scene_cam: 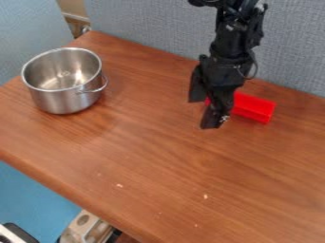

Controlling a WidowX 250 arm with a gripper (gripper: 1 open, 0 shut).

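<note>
My black gripper (207,106) hangs over the right half of the wooden table, its fingers apart and open, pointing down. A red block (253,108) lies on the table just behind it and to its right, partly hidden by the gripper. The fingertips overlap the block's left end in the view; whether they touch it I cannot tell.
A steel pot (59,95) stands at the left of the wooden table (152,180). A grey padded wall (140,24) runs along the back. The front and middle of the table are clear.
</note>
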